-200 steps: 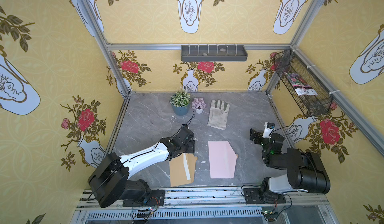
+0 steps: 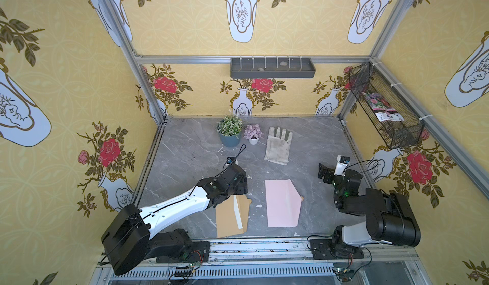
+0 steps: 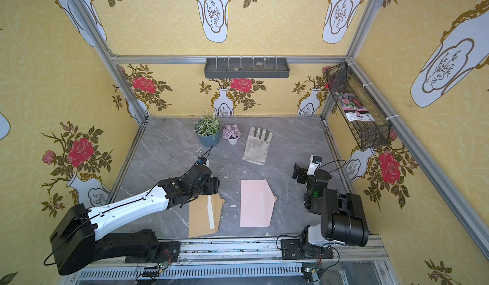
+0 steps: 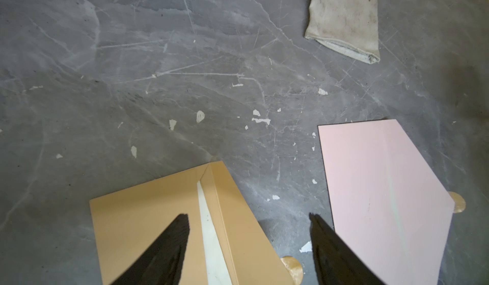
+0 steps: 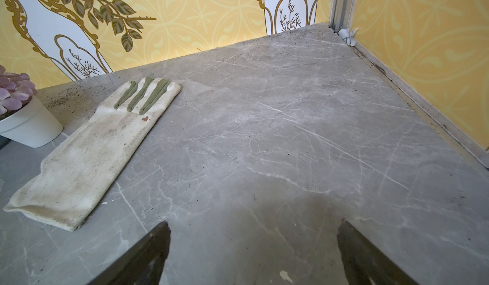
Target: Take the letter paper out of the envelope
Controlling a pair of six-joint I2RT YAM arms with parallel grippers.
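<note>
A brown envelope (image 4: pixel 147 213) lies flat near the front of the table with its flap side up. White letter paper (image 4: pixel 211 236) shows as a narrow strip along its opening. Above the envelope, not touching it, my left gripper has its fingers apart and nothing between them. To the right lies a pink envelope (image 2: pixel 281 203), with no paper sticking out that I can make out. Away at the right side, my right gripper stands open and empty over bare table.
Toward the back lie a glove (image 2: pixel 278 145), a small plant in a white pot (image 2: pixel 253 133) and a bigger one in a blue pot (image 2: pixel 229 132). A wire basket (image 2: pixel 387 106) hangs on the right wall. Bare table surrounds both envelopes.
The envelopes and the right arm are unmoved.
</note>
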